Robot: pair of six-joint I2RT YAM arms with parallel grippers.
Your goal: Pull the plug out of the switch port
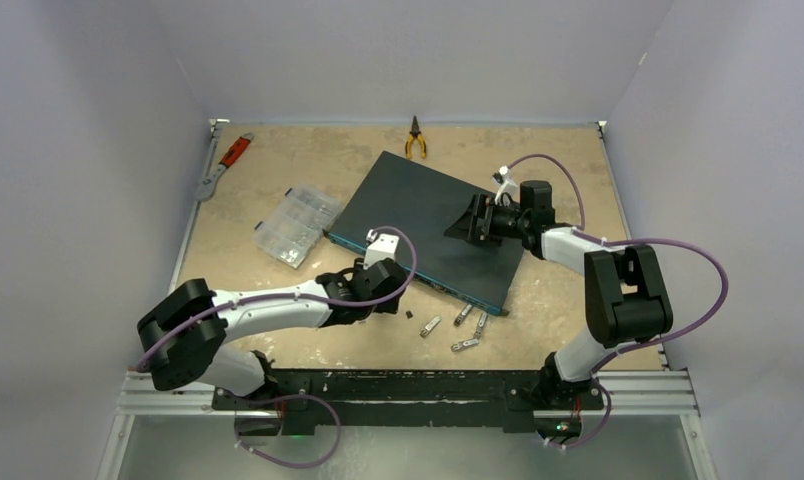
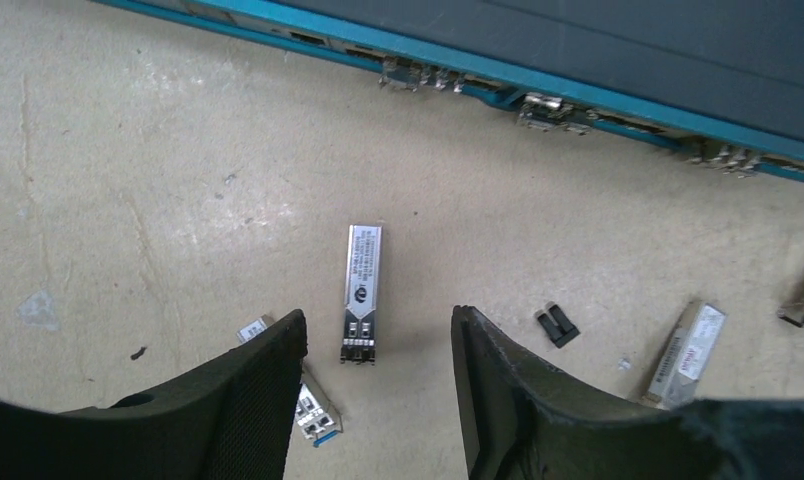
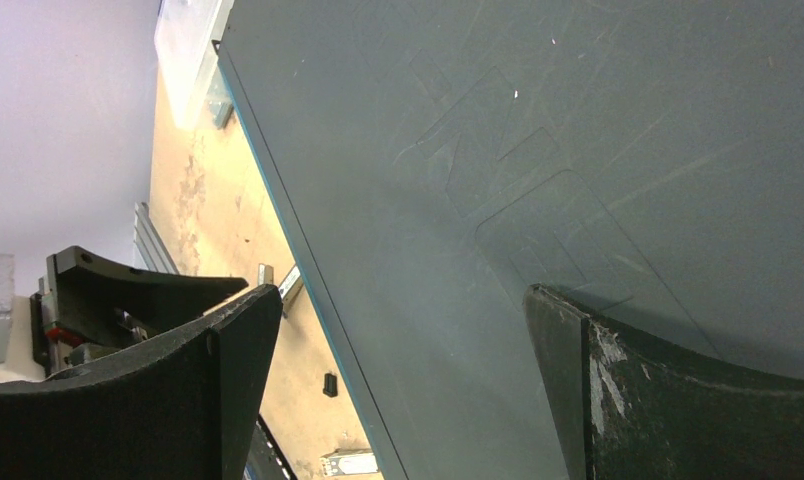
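Observation:
The dark, teal-edged switch [image 1: 428, 225] lies at an angle across the table. Along its front face, in the left wrist view, metal plug ends [image 2: 545, 111] stick out of several ports. My left gripper is open in front of that face, apart from it. Below its fingers a silver module [image 2: 362, 285] lies flat on the table, not gripped. A small black plug [image 2: 556, 325] rests on the table to the right of this module. Over the switch's top, my right gripper stands open with nothing between its fingers.
Several silver modules [image 1: 465, 345] lie loose near the switch's right front corner. A clear compartment box [image 1: 298, 225] sits to its left, pliers [image 1: 415, 140] behind it, and a red-handled wrench [image 1: 223, 167] at the back left.

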